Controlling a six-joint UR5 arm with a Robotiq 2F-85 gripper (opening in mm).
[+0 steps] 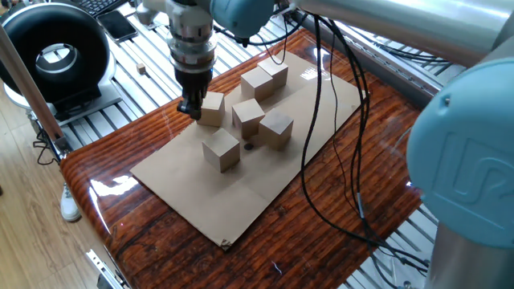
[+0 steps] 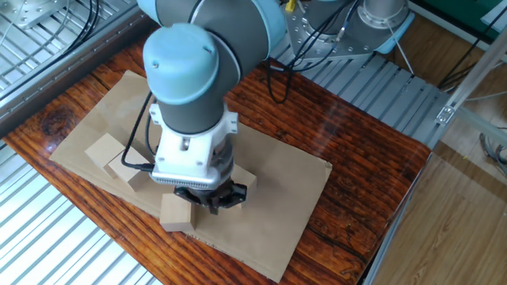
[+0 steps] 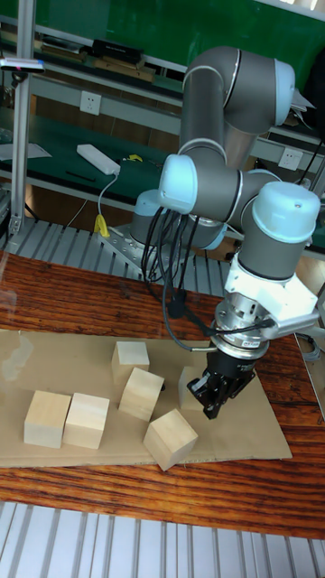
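Observation:
Several plain wooden cubes lie on a flat cardboard sheet. In exterior view 1, my gripper points down at the left edge of a cube, overlapping it a little. From above, the gripper lies between that cube and another cube partly hidden behind it. The third view has the black gripper up and right of the near cube, in front of a partly covered cube. Whether its fingers stand apart does not show clearly.
Two cubes sit side by side, a left one and a right one; two more, a rear cube and a tilted-looking cube, stand mid-sheet. Cables hang from the arm. The sheet's near end is bare.

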